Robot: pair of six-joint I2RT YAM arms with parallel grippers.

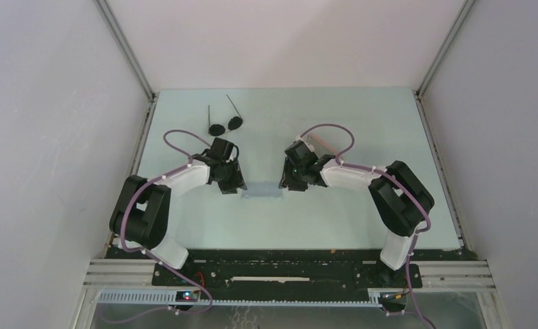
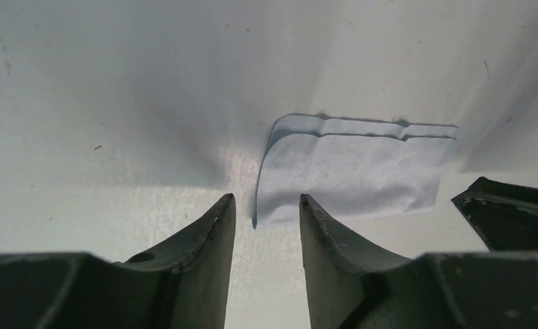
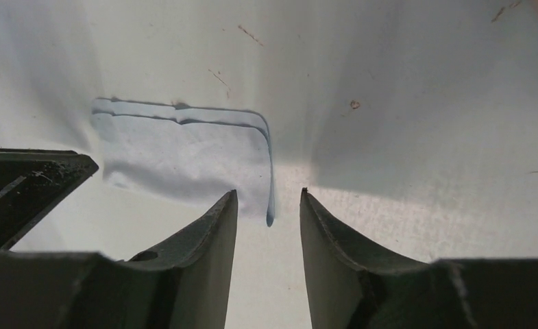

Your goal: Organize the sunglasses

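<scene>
Dark round-lensed sunglasses [image 1: 216, 129] lie at the back left with both thin temples spread open toward the back. A folded light-blue cloth [image 1: 262, 190] rests flat at mid-table, between the two grippers. At its left end my left gripper stands open, with bare table and a cloth edge showing past its fingertips. My right gripper is open at the cloth's other end, above the folded corner. Neither holds anything. Mostly hidden behind the right arm is a brownish-pink case-like object [image 1: 322, 144].
The front strip of the white table [image 1: 279, 229] is clear, and so is the right side [image 1: 403, 123]. Each wrist view shows the other gripper's dark finger near the cloth's far end. Purple cables loop over both arms.
</scene>
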